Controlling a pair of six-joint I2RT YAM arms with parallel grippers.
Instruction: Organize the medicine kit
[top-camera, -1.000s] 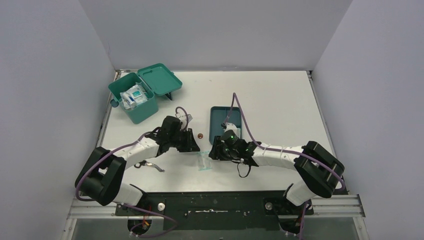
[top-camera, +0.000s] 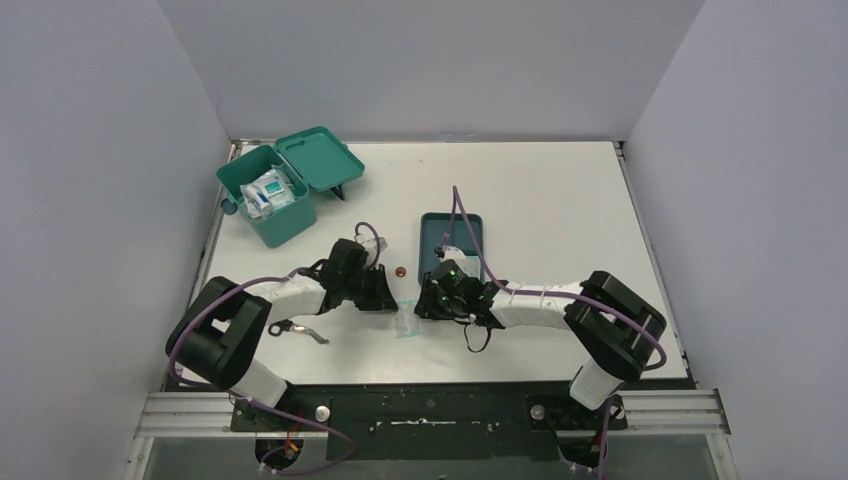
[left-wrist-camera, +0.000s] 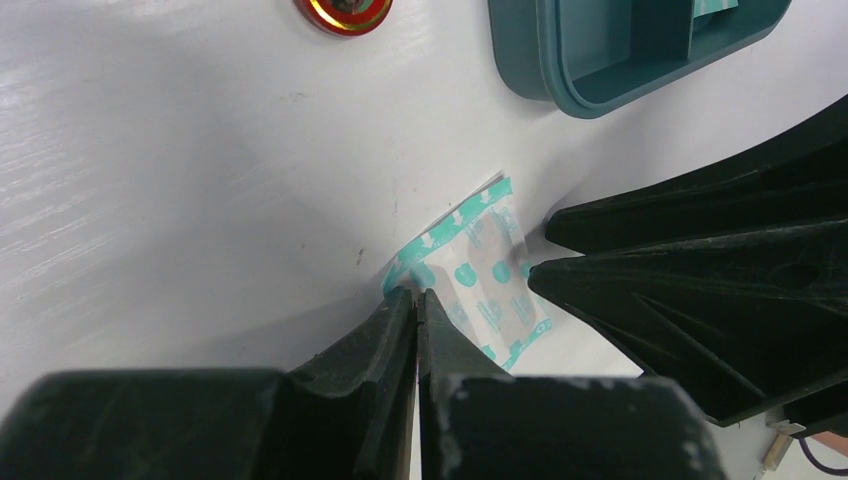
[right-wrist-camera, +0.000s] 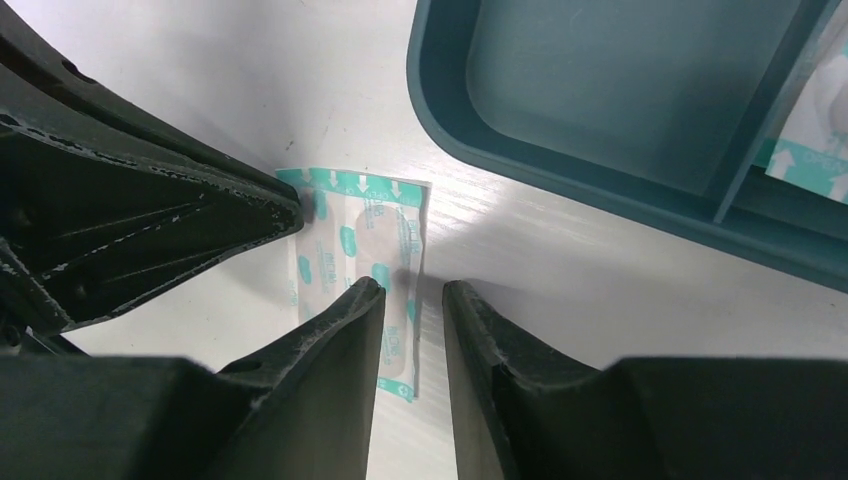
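A white and teal sachet (left-wrist-camera: 485, 275) lies on the table between my two grippers. In the left wrist view, my left gripper is shut at the sachet's edge, pinching its corner. My right gripper stands part open in the right wrist view, the sachet's right edge showing in the gap between its fingertips. The teal medicine box (top-camera: 283, 222) sits at the back left with its lid (top-camera: 320, 157) open and white packets inside. A darker teal tray (top-camera: 449, 232) lies just behind my right gripper, with a teal-printed packet (right-wrist-camera: 815, 130) in one compartment.
A small red and gold tin (left-wrist-camera: 346, 12) lies on the table left of the tray. Scissors (top-camera: 300, 331) rest near the left arm. The table's right and back right are clear.
Both grippers have come lower at the sachet. My left arm has shifted slightly down and right, and the right gripper has moved a little left. The sachet has stayed almost in place.
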